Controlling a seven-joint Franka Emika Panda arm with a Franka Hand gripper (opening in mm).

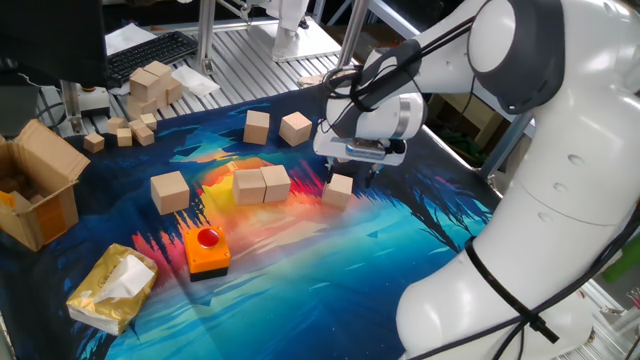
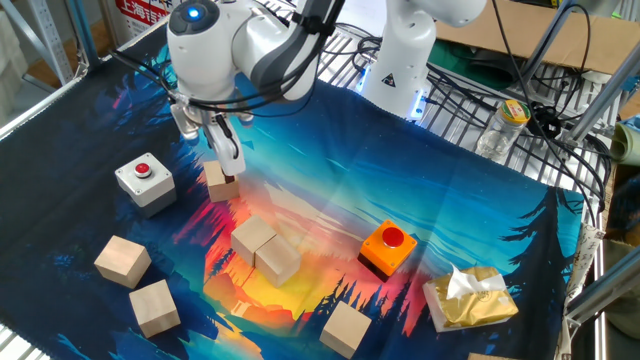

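A plain wooden block (image 1: 338, 191) sits on the printed cloth, to the right of the joined pair in exterior view 1. My gripper (image 1: 350, 179) is low over this block, its fingers spread apart. One finger shows at the block's back edge and the other stands clear to its right. In exterior view 2 the gripper partly covers the same block (image 2: 218, 184); contact cannot be made out. Two blocks stand side by side as a pair (image 1: 262, 185). Single blocks lie elsewhere: one on the left (image 1: 169, 192), and two at the back (image 1: 256, 126).
An orange box with a red button (image 1: 207, 252) and a tissue pack (image 1: 113, 288) lie towards the front. A grey button box (image 2: 146, 184) stands near the arm. An open carton (image 1: 40, 190) and several small cubes (image 1: 124, 136) occupy the left. The front-centre cloth is clear.
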